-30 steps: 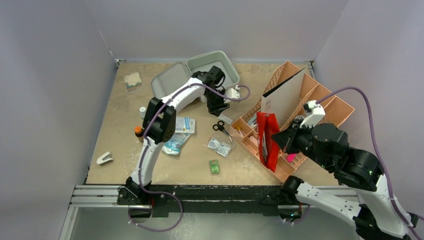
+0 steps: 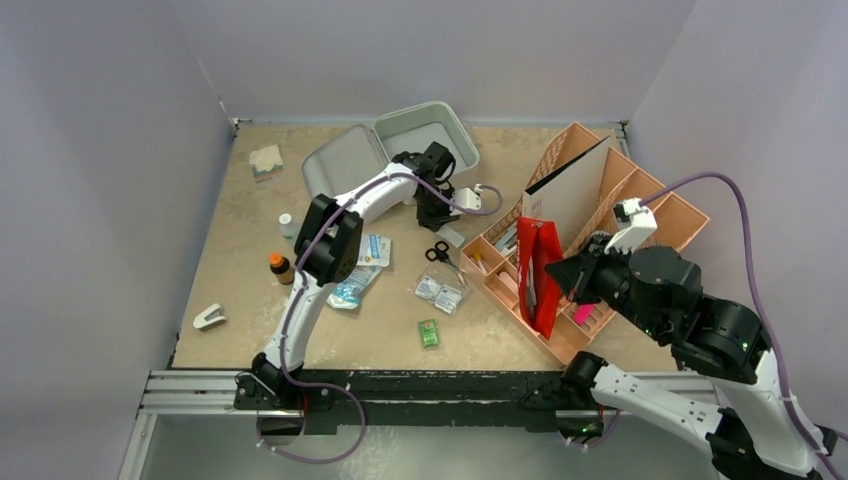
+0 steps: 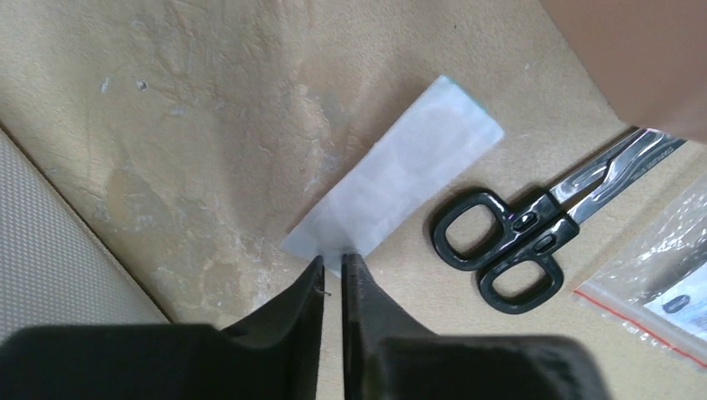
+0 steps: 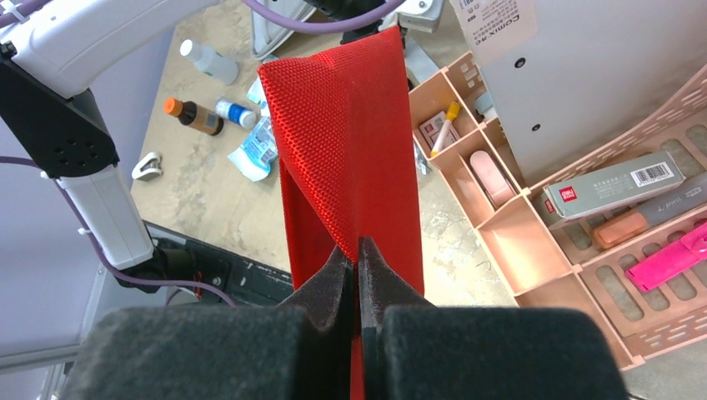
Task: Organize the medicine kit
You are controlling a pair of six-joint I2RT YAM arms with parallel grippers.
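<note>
My left gripper is low over the table at the left end of a flat white packet, with black scissors in front of it; its fingertips are close together. My right gripper is shut on a red fabric pouch, held upright at the peach organizer, which holds a pen, small boxes and a pink item.
A grey container and lid stand at the back. Bottles, packets, a bagged item, a green box and a white clip lie on the table.
The left arm has shifted slightly toward the front and right, over the white packet. The right arm and red pouch look unchanged.
</note>
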